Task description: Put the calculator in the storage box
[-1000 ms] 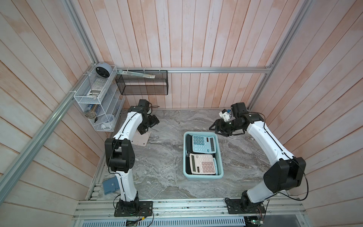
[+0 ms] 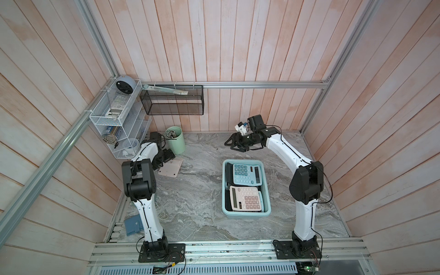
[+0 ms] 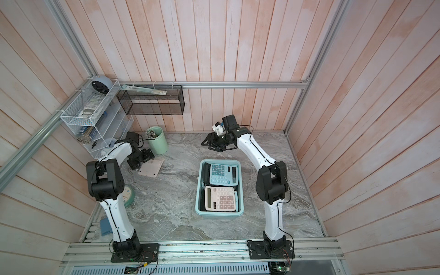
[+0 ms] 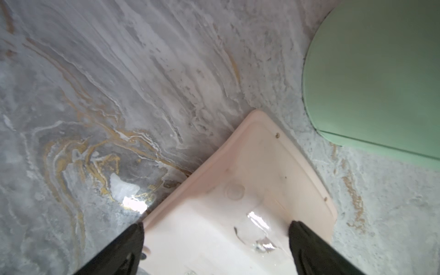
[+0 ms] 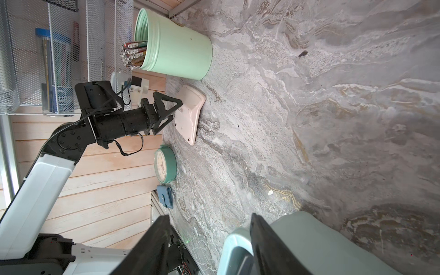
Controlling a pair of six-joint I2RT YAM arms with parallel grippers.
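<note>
A flat pale pink calculator (image 2: pixel 170 167), its back with small dark dots facing up, lies on the marble table at the left, beside the green bin. My left gripper is open above it; in the left wrist view the pink back (image 4: pixel 247 183) shows between the dark fingers. The light teal storage box (image 2: pixel 223 190) stands mid-table, holding a blue calculator (image 2: pixel 246 174) and another pink calculator (image 2: pixel 246 198), faces up. My right gripper (image 2: pixel 231 145) is open behind the box, nothing between its fingers.
The green bin (image 5: pixel 183 48) with pencils stands just behind the pink calculator. A white wire shelf (image 2: pixel 114 103) and a black mesh basket (image 2: pixel 171 110) hang nearby. A green round clock (image 5: pixel 165 164) and a blue wallet (image 2: pixel 133 225) lie front left. Table between the green bin and the box is clear.
My left gripper has moved left, to over the pink calculator. The right arm has swung left and farther back, behind the box. Box and calculators have stayed put.
</note>
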